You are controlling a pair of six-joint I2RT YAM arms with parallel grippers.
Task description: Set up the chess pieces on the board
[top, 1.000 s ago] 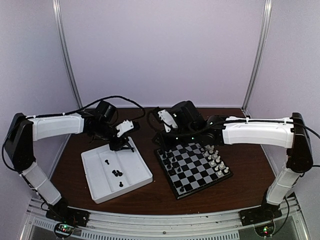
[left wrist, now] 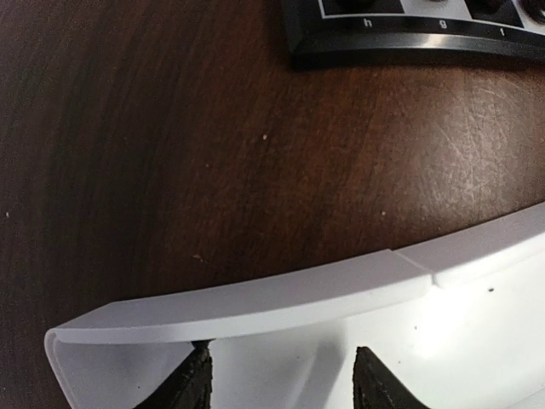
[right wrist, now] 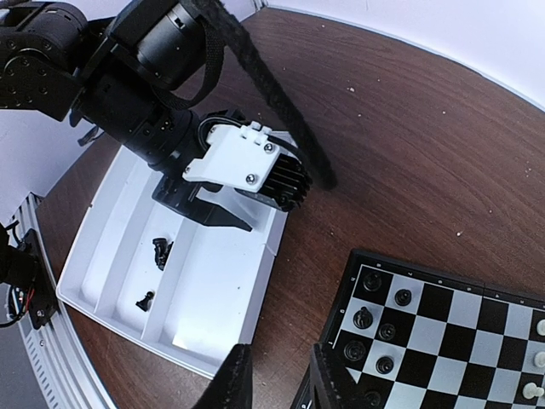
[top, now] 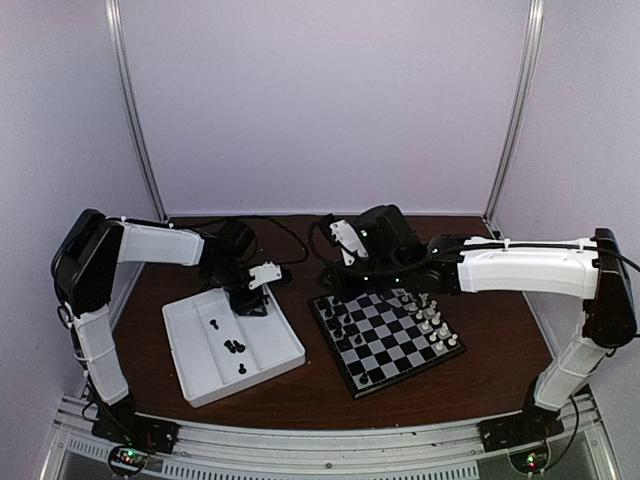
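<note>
The chessboard (top: 392, 340) lies right of centre, with white pieces (top: 437, 330) along its right side and black pieces (top: 340, 325) at its left side. Loose black pieces (top: 234, 346) lie in the white tray (top: 181, 367); two spots of them also show in the right wrist view, in the middle compartment. Over the tray's far right part is my left gripper, open, with nothing seen between its fingers. My right gripper hangs near the board's far left corner, its fingers apart and the space between them empty.
The left arm (right wrist: 179, 111) reaches over the tray, close to the right gripper. A strip of bare brown table (top: 308, 362) separates tray and board. Behind them the table is largely clear.
My left gripper has shifted right and slightly nearer over the tray. The right arm has moved a little to the right. Visible pieces on board and tray have not moved.
</note>
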